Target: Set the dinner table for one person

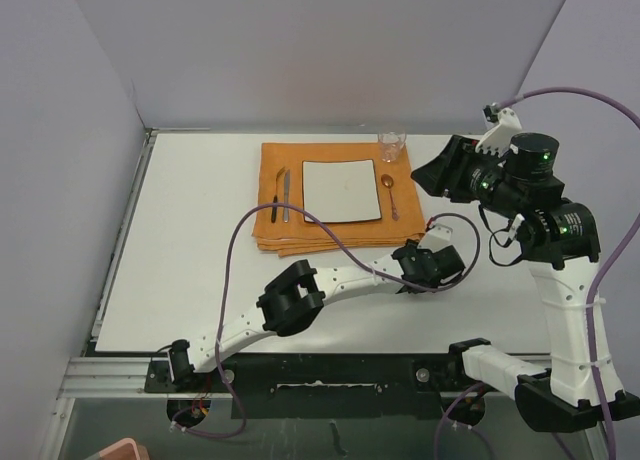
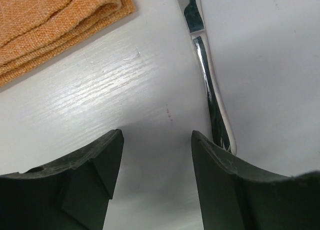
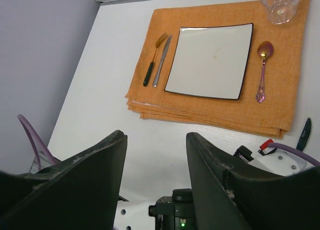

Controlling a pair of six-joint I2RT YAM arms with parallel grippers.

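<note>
An orange placemat (image 1: 270, 160) holds a white square plate (image 1: 340, 190), a fork (image 3: 150, 70) and knife (image 3: 163, 60) to the left, a spoon (image 3: 264, 65) to the right and a glass (image 1: 391, 146) at top right. My left gripper is open, low over the bare table beside the folded cloth edge, with another knife (image 2: 212, 95) lying just right of its fingers. My right gripper is part open and raised at the right, above the left arm, nothing between its fingers.
The table's left side (image 1: 180, 230) is clear. The left arm stretches across the front of the table below the placemat; walls stand at back and sides.
</note>
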